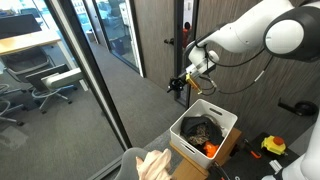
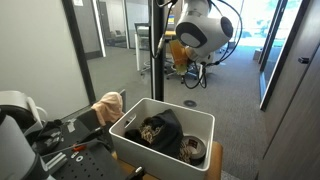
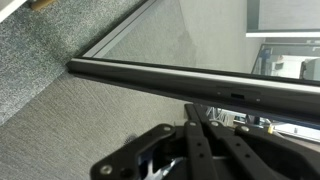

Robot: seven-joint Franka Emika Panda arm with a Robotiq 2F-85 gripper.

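Note:
My gripper [image 1: 173, 86] hangs in the air at the end of the outstretched white arm, beyond the bin and beside the glass partition. Its black fingers [image 3: 197, 118] come together at the lower right of the wrist view, shut with nothing visible between them. The white bin [image 1: 186, 148] stands well apart from the gripper, on the near side. Inside it lie a black cloth [image 2: 172, 128] and brownish items that are hard to make out.
A dark frame bar [image 3: 185, 80] crosses the wrist view close by the fingers. A beige cloth [image 1: 154, 166] lies left of the bin. Tools, among them a red-handled one [image 1: 273, 144], are on the dark table. Carpeted floor [image 1: 135, 75] lies open beyond; chairs [image 1: 28, 60] stand behind the glass.

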